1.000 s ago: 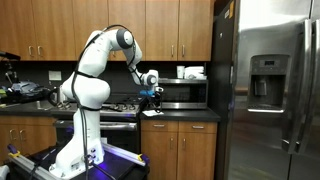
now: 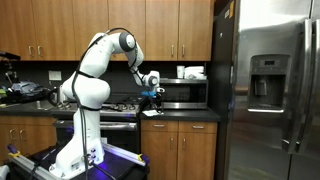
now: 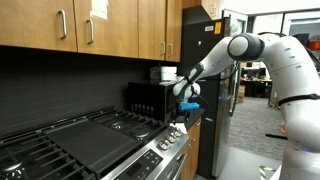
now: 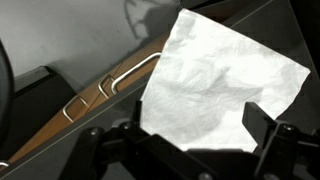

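A white cloth or paper sheet [image 4: 215,85] lies spread, a little wrinkled, on the dark countertop, with one edge at the counter's front. My gripper is over it, its two fingers wide apart, and the white sheet shows in the gap. Whether the fingertips touch the sheet I cannot tell. In exterior view 1 the gripper [image 2: 152,103] hangs low over the counter beside the stove, with the sheet [image 2: 152,113] as a small pale patch below. From the side, the gripper [image 3: 185,107] is likewise low over the counter.
Behind the arm stands a microwave [image 2: 184,94] with some white items [image 2: 194,72] on top. The stove [image 3: 85,137] is to its left, and a steel fridge [image 2: 270,95] stands far right. Drawer handles [image 4: 135,70] line the counter's front. The counter [image 2: 198,115] right of the sheet looks clear.
The arm's end has shifted at most very slightly over the counter. The white sheet and everything else look the same.
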